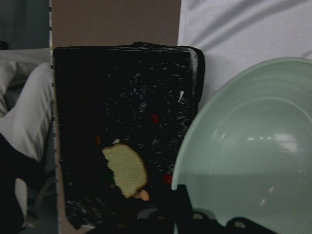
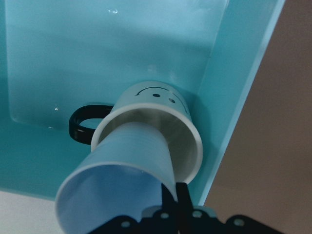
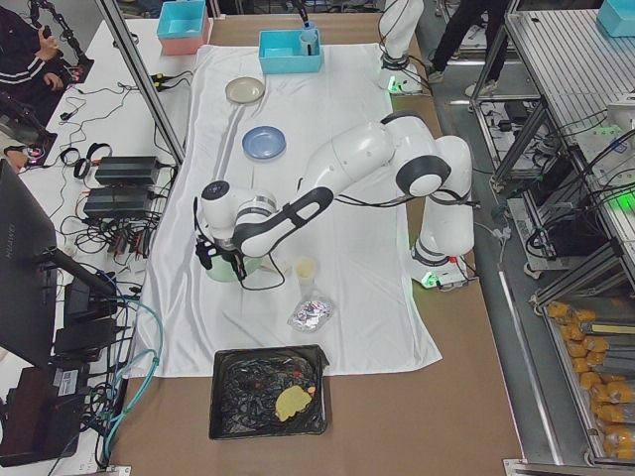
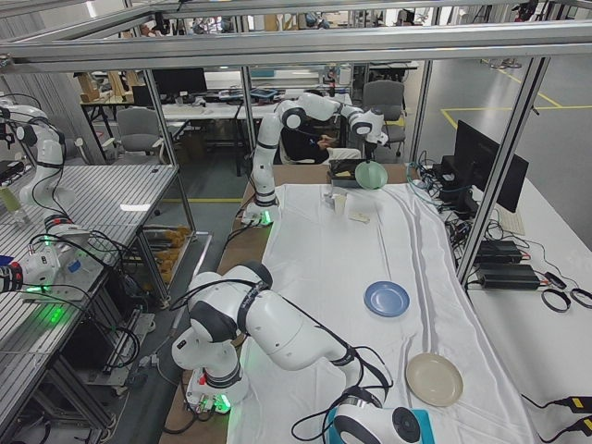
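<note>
My left gripper is shut on the rim of a pale green bowl [image 1: 248, 146], held raised toward the black tray [image 3: 268, 416], where a yellow bread slice [image 1: 124, 168] lies among small scraps. My right gripper is shut on the rim of a blue cup [image 2: 112, 195], which is over or partly in a white mug [image 2: 146, 97] with a black handle, inside the light-blue bin [image 2: 58, 29].
A blue plate [image 4: 387, 298] and a beige plate [image 4: 434, 379] lie on the white cloth. A pale cup [image 3: 305, 270] and a shiny packet [image 3: 311, 313] sit to the right of the bowl.
</note>
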